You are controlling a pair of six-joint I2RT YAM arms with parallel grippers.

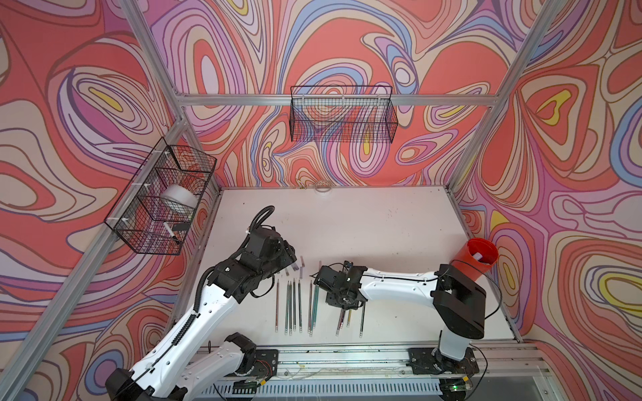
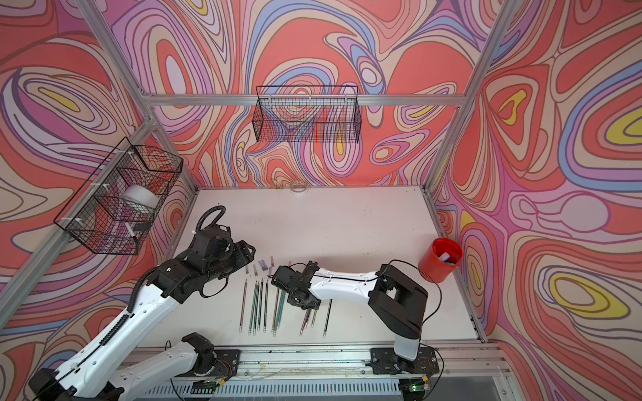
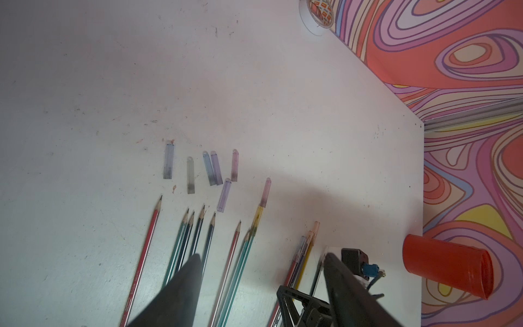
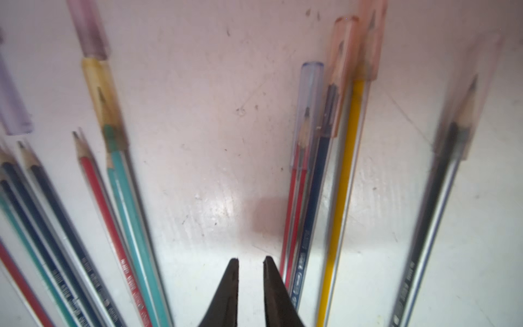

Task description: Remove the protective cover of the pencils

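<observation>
Uncapped pencils, including a red pencil (image 3: 142, 256), lie in a row at the left, with several loose clear covers (image 3: 169, 160) above their tips. A teal pencil in a yellow cover (image 4: 98, 79) lies beside another teal pencil (image 4: 133, 229). To the right, covers remain on a red pencil (image 4: 288, 218), a dark blue pencil (image 4: 316, 196), a yellow pencil (image 4: 341, 207) and a black pencil (image 4: 427, 229). My right gripper is low beside the red one, open a little, empty. My left gripper hangs higher at the left, open and empty.
A red cup (image 2: 438, 267) stands at the table's right edge. A small roll of tape lies at the back of the white table (image 1: 334, 220). Wire baskets (image 1: 342, 120) hang on the back and left frames.
</observation>
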